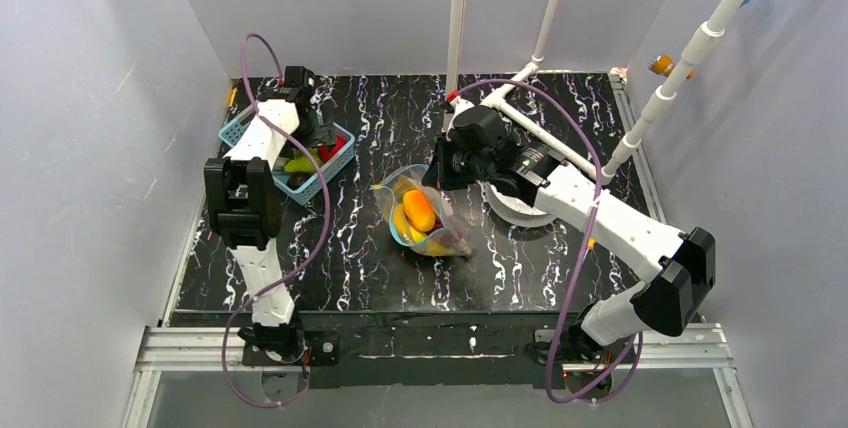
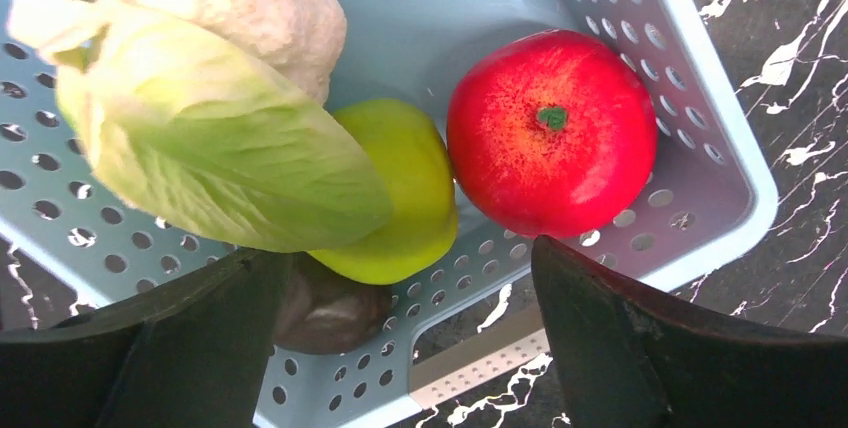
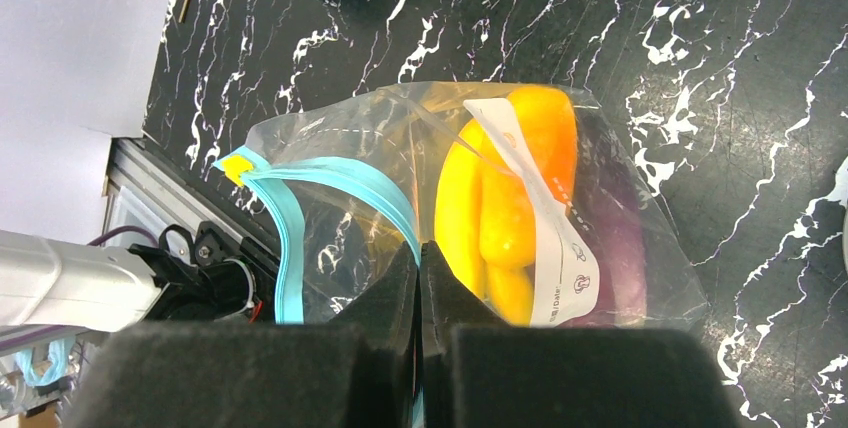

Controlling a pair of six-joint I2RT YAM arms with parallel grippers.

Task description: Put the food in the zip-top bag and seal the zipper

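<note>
In the left wrist view my left gripper is open above the blue basket (image 2: pixel 755 188), its fingers wide apart with nothing held between them. Below it lie a red round fruit (image 2: pixel 555 138), a yellow-green fruit (image 2: pixel 415 188), a pale leafy vegetable (image 2: pixel 220 138) and a dark brown item (image 2: pixel 330 313). The clear zip bag (image 3: pixel 650 218) stands mid-table with its mouth open, holding orange and yellow food (image 3: pixel 540 148) and something purple (image 3: pixel 615 228). My right gripper is shut on the bag's light-blue zip edge (image 3: pixel 350 176).
A white round strainer-like item (image 1: pixel 520 210) sits to the right, partly behind the right arm. White pipes (image 1: pixel 560 138) cross the back right. Black marbled table (image 1: pixel 370 128) is bare between basket and bag.
</note>
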